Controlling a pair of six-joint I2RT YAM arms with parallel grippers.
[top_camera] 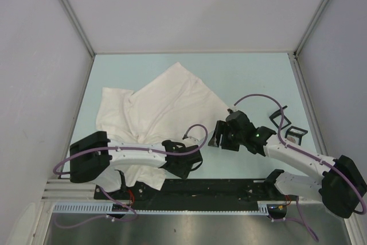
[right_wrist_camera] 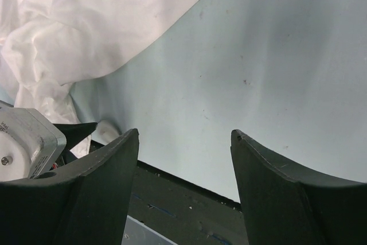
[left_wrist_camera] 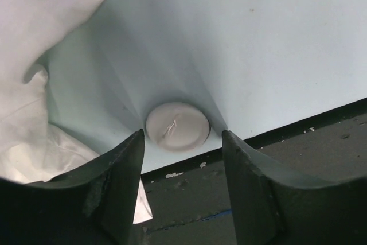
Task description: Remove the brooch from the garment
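A round, pale disc (left_wrist_camera: 178,127) lies on the table at its front edge, between the fingers of my left gripper, which are part open. In the top view that gripper (top_camera: 182,164) covers it; in the right wrist view part of the disc (right_wrist_camera: 108,131) shows beside the left arm. The white garment (top_camera: 155,101) is spread over the left and middle of the table, with a strip hanging over the front edge. My right gripper is open above bare table, right of the garment, nothing between its fingers.
Two dark frame-like objects (top_camera: 280,117) (top_camera: 295,136) lie at the table's right. Bare table (top_camera: 264,73) shows at the back right. The dark front edge (left_wrist_camera: 338,136) runs right under the left gripper. Walls stand at both sides and behind.
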